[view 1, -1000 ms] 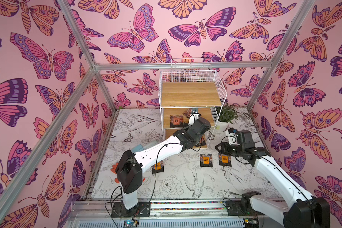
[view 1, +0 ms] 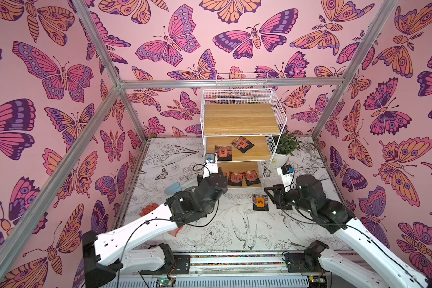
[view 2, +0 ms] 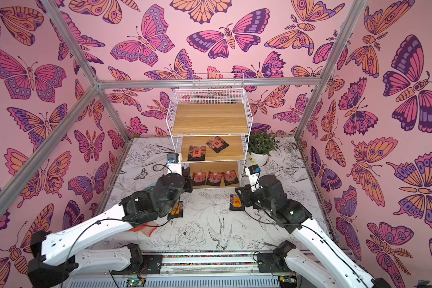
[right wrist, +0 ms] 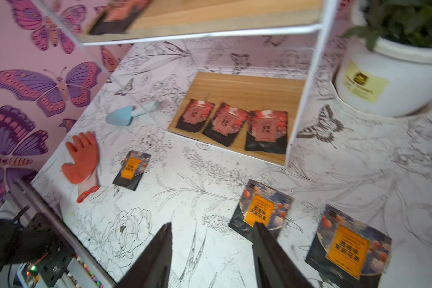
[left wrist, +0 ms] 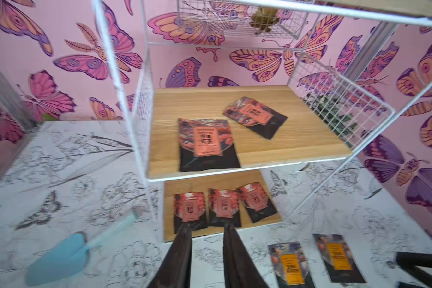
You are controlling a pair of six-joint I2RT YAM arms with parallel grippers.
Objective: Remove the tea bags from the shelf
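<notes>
Two red-and-black tea bags lie on the middle shelf board: one near its front left [left wrist: 207, 145], one tilted further back [left wrist: 255, 116]. On the bottom board lie three similar tea bags [left wrist: 224, 207] in a row. Three tea bags with orange labels rest on the table: a left one [right wrist: 132, 170], a middle one [right wrist: 261, 209] and a right one [right wrist: 348, 245]. My left gripper is in front of the shelf, part open and empty. Over the table, right of the shelf's front, my right gripper is open with nothing between its fingers.
The wire shelf's top board [view 1: 240, 119] is bare. A potted plant [view 1: 285, 144] stands right of the shelf. At the table's left lie a blue scoop [left wrist: 64, 256] and an orange glove [right wrist: 83, 158]. The front middle of the table is clear.
My left arm has drawn back and left, away from the shelf, uncovering the tea bags there. My right arm has shifted, its gripper now higher and nearer the front. The shelf and tea bags look unmoved.
</notes>
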